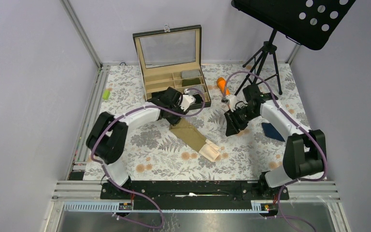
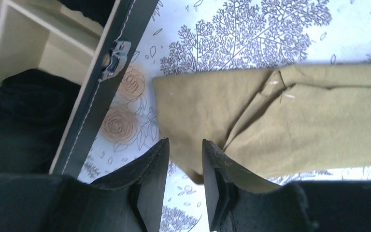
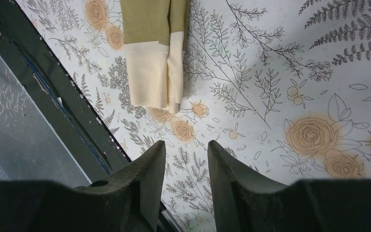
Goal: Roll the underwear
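Observation:
An olive cloth [image 1: 191,135] with a cream band [image 1: 210,151] lies lengthwise and folded on the floral mat. Its olive end [image 2: 193,101] is under my left gripper [image 1: 176,116], whose fingers [image 2: 145,183] are part open over that end, near the box edge. My right gripper [image 1: 234,123] is up and right of the cream end [image 3: 147,72], part open with nothing seen between its fingers.
An open compartment box [image 1: 157,79] holding folded cloths stands at the back. An orange object [image 1: 222,84], a black stand [image 1: 269,48], a dark navy cloth [image 1: 272,130] and a green item [image 1: 106,95] are around the mat.

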